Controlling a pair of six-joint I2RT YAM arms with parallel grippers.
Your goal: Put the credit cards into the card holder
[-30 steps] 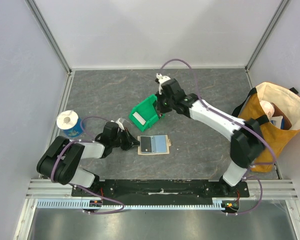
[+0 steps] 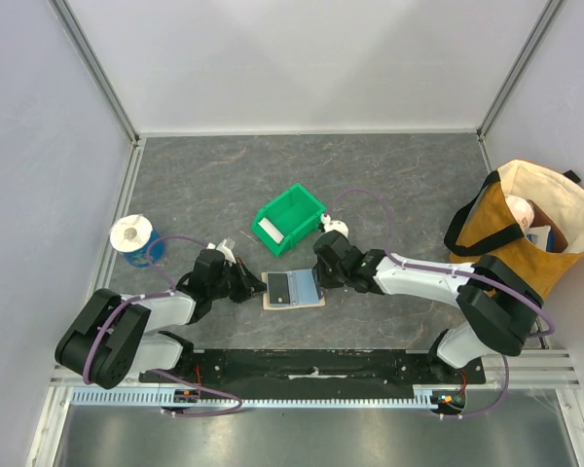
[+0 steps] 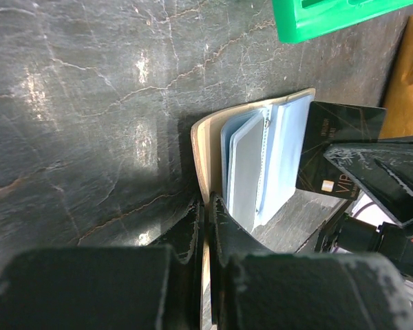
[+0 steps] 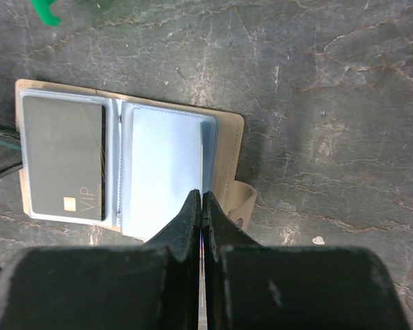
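Observation:
The card holder lies unfolded on the table, beige outside with pale blue pockets. A dark VIP card sits in its left pocket; the right pocket looks pale and bare. My left gripper is shut on the holder's left edge. At the right edge, my right gripper is shut on a thin black VIP card. That card stands upright, edge-on in the right wrist view as a thin line, close against the right pocket's outer side. Whether its edge is inside the pocket, I cannot tell.
Behind the holder stands an open green box with a white panel. A blue-and-white roll is at the left, a mustard bag at the far right. Bare table lies between the right arm and the back wall.
My right gripper came from the green box to the holder's right edge. The holder and my left gripper shifted a little left early on.

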